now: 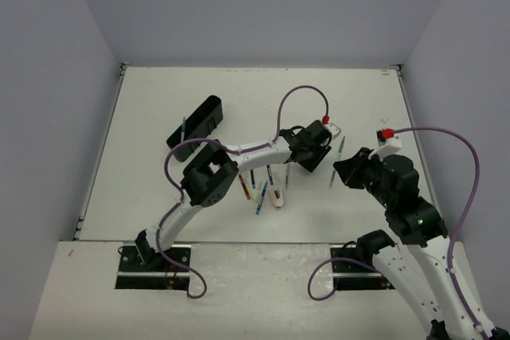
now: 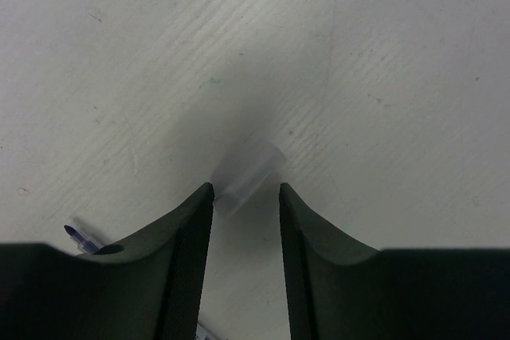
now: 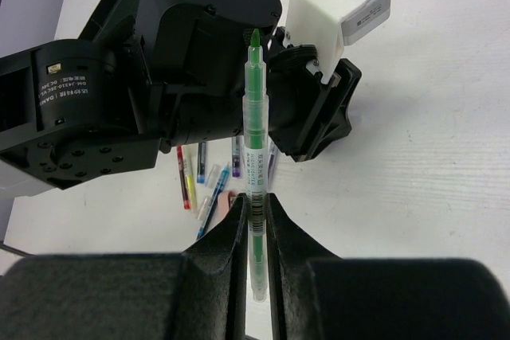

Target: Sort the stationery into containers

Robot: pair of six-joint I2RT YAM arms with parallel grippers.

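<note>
A small translucent piece, like a cap or eraser, lies on the table in the left wrist view. Over it stands my left gripper, part open, a fingertip on either side and the piece seen through the gap. A green pen stands upright in the right wrist view, with my right gripper shut on its lower half. The black container is at the back left with a pen in it. On the table are a red pen, a blue pen and several others.
A pale block-like item with a dark mark lies beside the pens. My left forearm crosses the middle of the table, close to the right gripper's pen. The table's far left and back right are bare.
</note>
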